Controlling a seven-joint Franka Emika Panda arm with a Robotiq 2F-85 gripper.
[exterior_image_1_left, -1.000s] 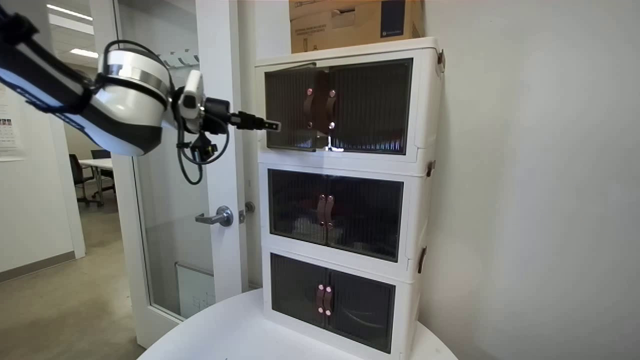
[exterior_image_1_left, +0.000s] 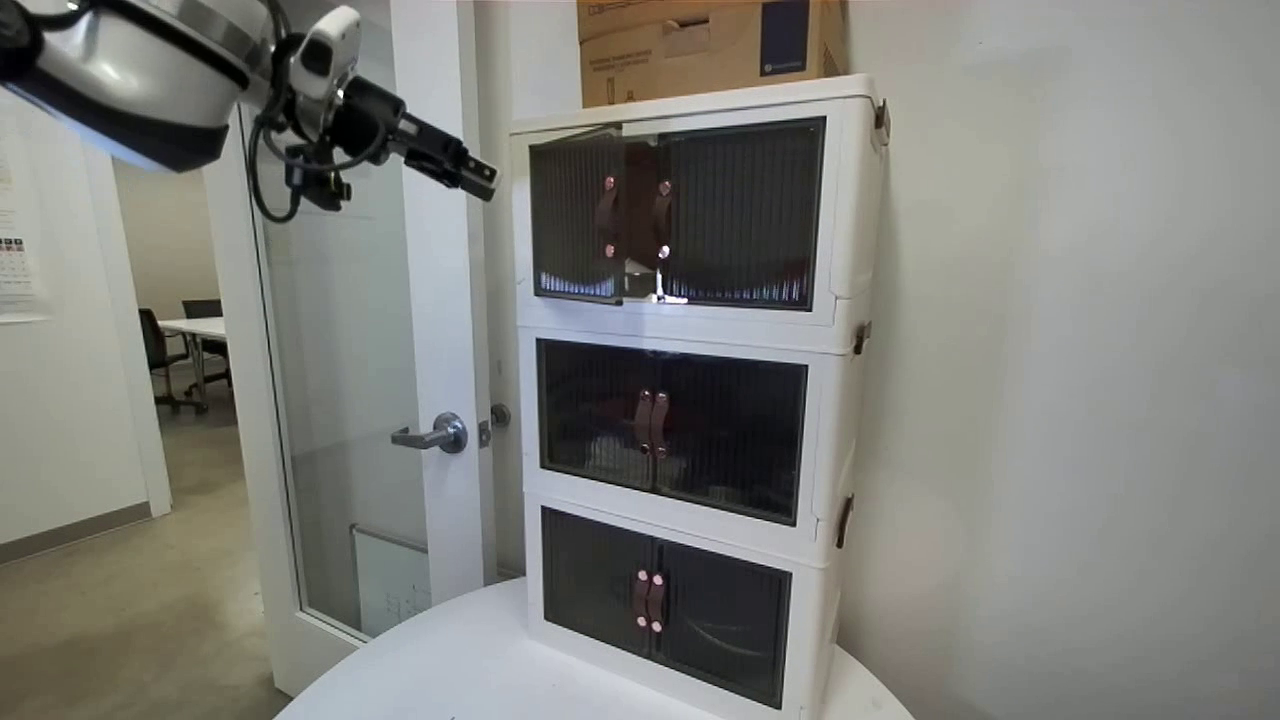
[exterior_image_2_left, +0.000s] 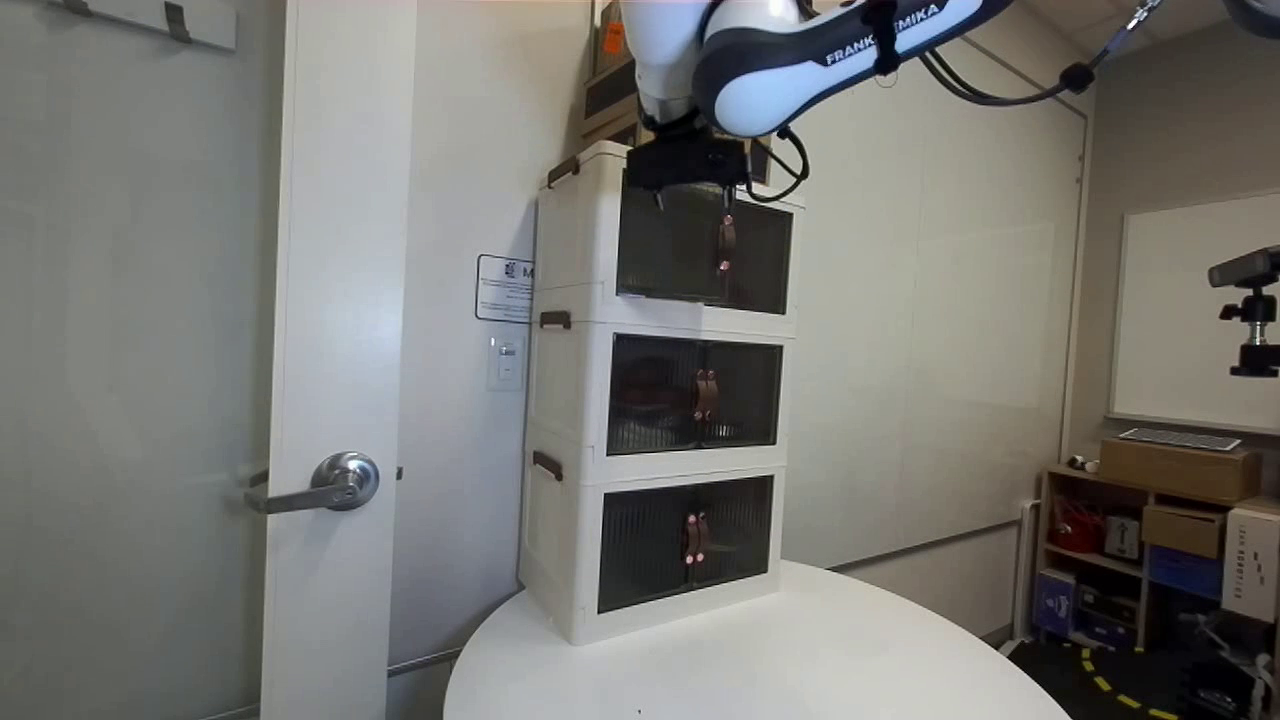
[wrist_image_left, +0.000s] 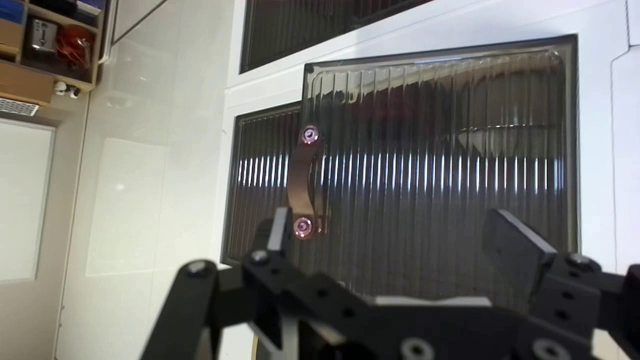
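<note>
The white cabinet (exterior_image_1_left: 854, 216) has three stacked sections with dark ribbed doors and brown strap handles. In the top section, the left door (exterior_image_1_left: 576, 216) stands ajar, its free edge swung out from the frame, while the right door (exterior_image_1_left: 744, 216) lies flat in its frame. My gripper is open, with its fingers wide apart and nothing held between them. It hangs in front of the ajar door and apart from it in exterior view 1. The door's handle (wrist_image_left: 301, 183) shows beyond one finger (wrist_image_left: 279, 231) in the wrist view.
The middle doors (exterior_image_1_left: 720, 432) and lower doors (exterior_image_1_left: 720, 624) are shut. A cardboard box (exterior_image_1_left: 720, 48) sits on top of the cabinet. A white round table (exterior_image_2_left: 768, 660) supports it, with bare surface in front. A glazed room door (exterior_image_1_left: 444, 528) stands at the left.
My arm has risen and drawn back to the left, away from the cabinet, and the gripper now tilts downward. The ajar top-left door stands slightly farther out.
</note>
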